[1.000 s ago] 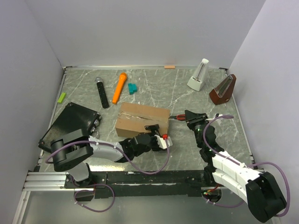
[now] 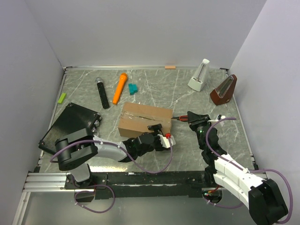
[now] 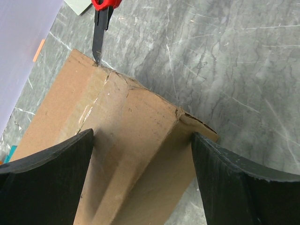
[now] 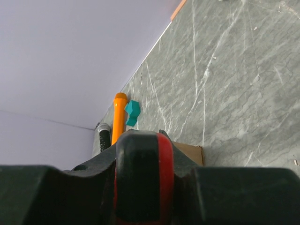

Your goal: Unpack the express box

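A taped cardboard box lies in the middle of the table. My left gripper is at its front right corner; in the left wrist view its open fingers straddle the box's corner. My right gripper is shut on a box cutter with red and black handle. In the left wrist view the cutter's blade touches the taped seam at the box's end.
A black case lies at left. At the back are a dark microphone, an orange microphone and teal pieces. Two metronomes stand at back right. Side walls bound the table.
Both grippers, the box and the cutter have shifted slightly to the right over the last second.
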